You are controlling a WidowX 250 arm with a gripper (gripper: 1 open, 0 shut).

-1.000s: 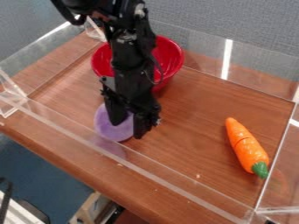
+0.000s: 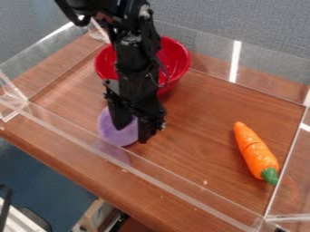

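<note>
My black gripper (image 2: 130, 121) hangs low over a purple round object (image 2: 115, 133) on the wooden table, its fingers at the object's upper and right part and hiding some of it; whether they grip it is unclear. Behind the arm stands a red bowl (image 2: 175, 61), partly hidden by it. An orange toy carrot (image 2: 252, 148) with a green top lies at the right side of the table.
Clear plastic walls (image 2: 256, 62) border the wooden table (image 2: 194, 159). The middle right and front of the tabletop are bare. Beyond the front-left edge is a drop to a blue floor.
</note>
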